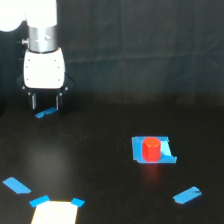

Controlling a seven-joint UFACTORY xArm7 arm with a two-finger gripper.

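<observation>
A red cylinder [151,150] stands on a blue-edged patch [138,155] with a paler middle, right of centre on the black table. My gripper [45,102], white with dark fingers, hangs pointing down at the upper left, well apart from the cylinder. Its two fingers look spread, with nothing visible between them.
Strips of blue tape [16,186] mark the table, with another piece [187,195] at the lower right. A pale cream object [55,213] is cut off by the bottom edge. Between gripper and cylinder the black surface is clear.
</observation>
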